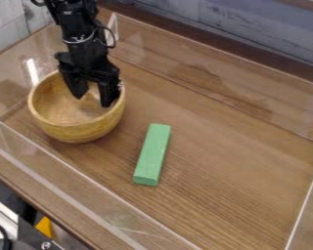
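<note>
A black gripper [91, 86] reaches down from the top left into a tan wooden bowl [70, 125], its two fingers spread apart inside the upper part of the bowl. A green rectangular block [152, 154] lies on the wooden table to the right of and below the bowl, apart from it. Whether anything is between the fingers is hard to make out; none shows.
The table [231, 137] is bare across its right. A pale wall runs along the back. At the lower left the table's edge drops to dark clutter with a small yellow item [43, 225].
</note>
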